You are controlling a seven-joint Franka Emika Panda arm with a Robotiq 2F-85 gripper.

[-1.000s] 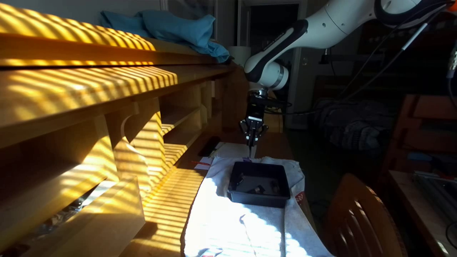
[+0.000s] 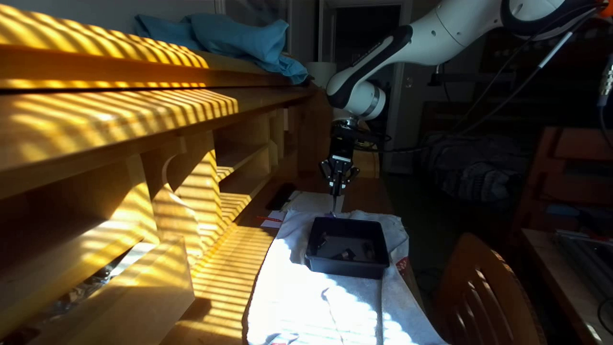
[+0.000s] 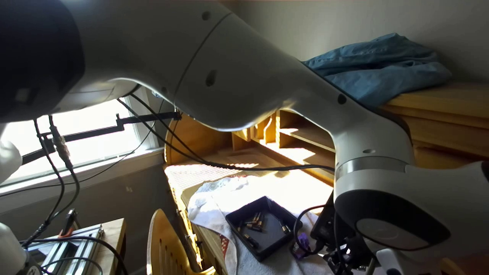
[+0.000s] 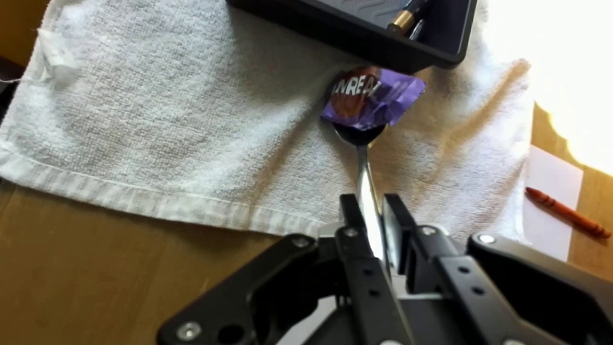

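A metal spoon (image 4: 366, 183) is held by its handle between the fingers of my gripper, which is shut on it. In the wrist view the spoon's bowl points away from me, and a purple candy wrapper (image 4: 376, 97) lies over the bowl, close by the wall of the black tray (image 4: 345, 35). Whether the wrapper rests wholly on the spoon I cannot tell. Exterior view 2 shows the purple wrapper (image 3: 301, 245) just outside the tray's near side. From exterior view 1, my gripper (image 2: 336, 192) is upright beyond the tray's far edge.
Several small dark and gold batteries (image 3: 255, 220) lie in the tray. Under it spreads a white towel (image 4: 143, 115). An orange-red crayon (image 4: 566, 212) lies on white paper at the right of the wrist view. Wooden shelves (image 2: 241, 166) flank the table, with a chair (image 2: 482, 287) opposite.
My gripper has shifted very slightly to the left in exterior view 1. The tray and towel have stayed where they were.
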